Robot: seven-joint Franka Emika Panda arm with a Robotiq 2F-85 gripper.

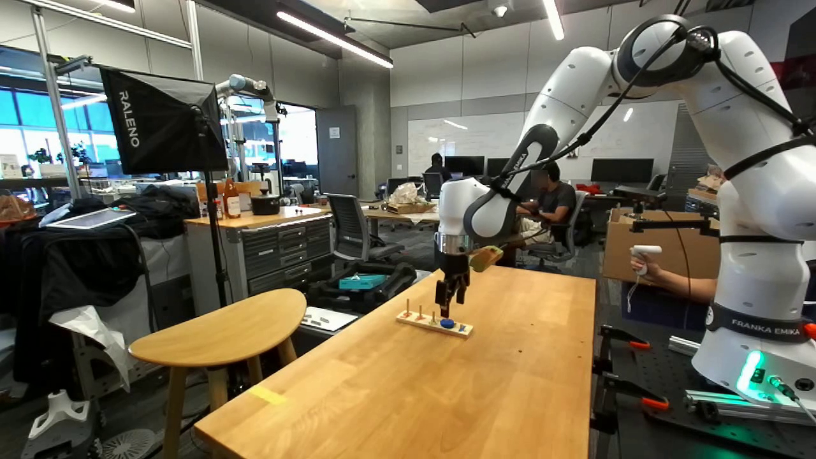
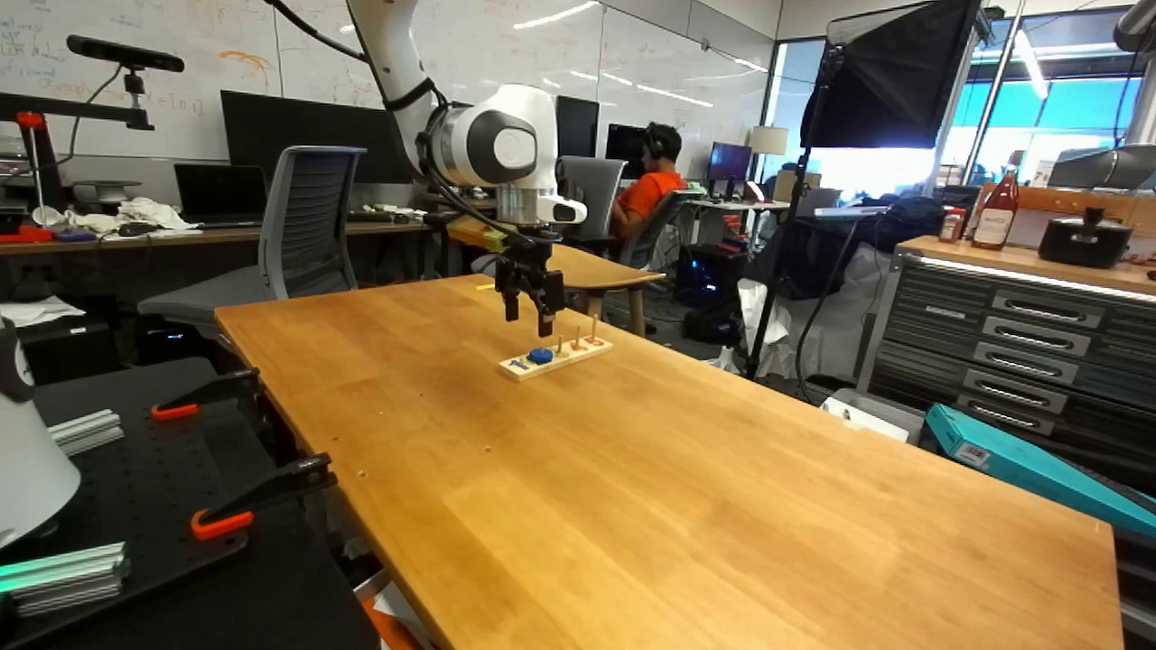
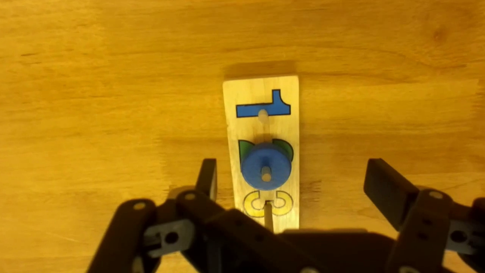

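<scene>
A flat wooden board with upright pegs lies on the table. A blue disc sits around its second peg, over the green numeral. The peg on the blue number one is bare, as is the peg at the yellow three. My gripper is open above the board, its fingers wide apart to either side of the disc, with nothing held. In exterior view 1, the gripper hangs just over the disc. Exterior view 2 also shows a gap between the gripper and the disc.
Most of the wooden table is clear around the board. Clamps line the table's edge on the robot's side. A small wooden stool stands beyond the opposite edge.
</scene>
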